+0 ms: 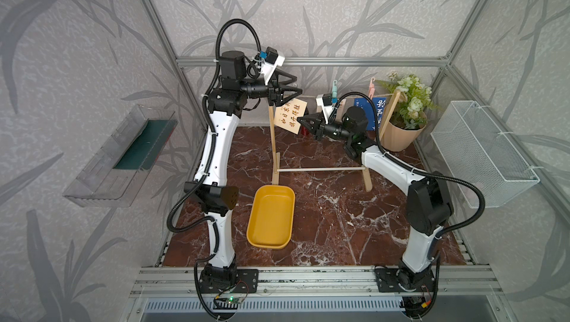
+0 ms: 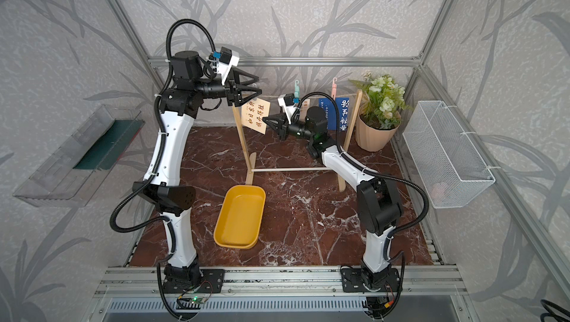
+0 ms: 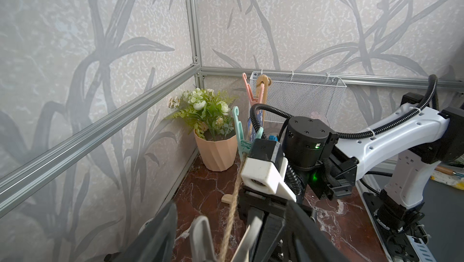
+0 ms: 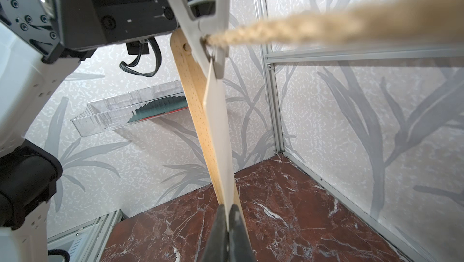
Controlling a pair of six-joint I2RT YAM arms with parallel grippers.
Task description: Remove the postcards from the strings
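A beige postcard hangs from the string by a pale clothespin near the rack's left post. My right gripper is shut on the card's lower edge. My left gripper stands open just above the card, around the clothespin's level; in the left wrist view the clothespin's handles rise between its blurred fingers. A blue postcard hangs at the right, under a pink clothespin, partly hidden by my right arm. A mint clothespin is also on the string.
A yellow tray lies at the front left. A potted plant stands right of the rack. A clear bin and a white mesh basket hang on the side walls. The front right of the table is clear.
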